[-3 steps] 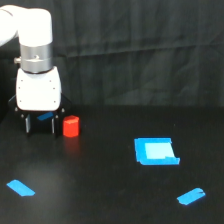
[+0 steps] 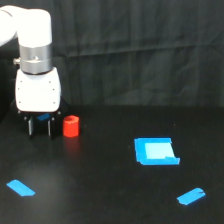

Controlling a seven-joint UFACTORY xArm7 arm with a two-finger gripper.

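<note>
My white arm (image 2: 37, 80) reaches down at the left, and its gripper (image 2: 40, 128) is low near the table. The two dark fingers stand apart, with a gap between them. A small blue patch (image 2: 43, 117) shows in or behind that gap; its shape is mostly hidden, and I cannot tell whether it touches the fingers. Just right of the gripper, and apart from it, is a small red block or cylinder (image 2: 71, 126).
A blue-rimmed square with a white inside (image 2: 158, 151) lies right of centre. Flat blue pieces lie at the front left (image 2: 20, 188) and front right (image 2: 191, 196). A dark curtain (image 2: 140, 50) closes the back. The table's middle is clear.
My gripper's fingers have come closer together, though a gap still shows. The red object, the blue-rimmed square and the flat blue pieces have not moved.
</note>
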